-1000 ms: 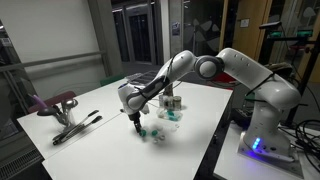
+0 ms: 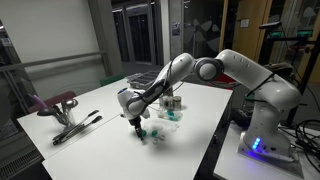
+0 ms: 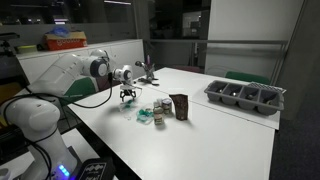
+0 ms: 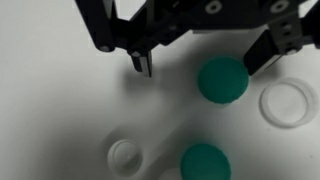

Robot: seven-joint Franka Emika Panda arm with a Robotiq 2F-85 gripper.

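Observation:
In the wrist view my gripper stands open, its fingers spread wide above the white table. A round green lid [image 4: 223,79] shows between them, close to the right finger; nothing is gripped. Nearer the bottom edge is a second green lid [image 4: 205,162]. Two clear round pieces also lie there, a clear ring [image 4: 288,102] at the right and a smaller clear cap [image 4: 125,157] at lower left. From outside, the gripper [image 2: 137,127] hangs low over the table beside small green and clear pieces [image 2: 153,133].
Jars [image 3: 158,115] and a dark brown bag [image 3: 180,106] stand near the small pieces. Farther off is a grey compartment tray [image 3: 222,96]. A holder with dark-handled utensils [image 2: 66,112] stands at the left in exterior view 1. The front of the table is clear.
The arm's wrist has shifted very slightly down and right in exterior view 1. The small pieces on the table look unmoved.

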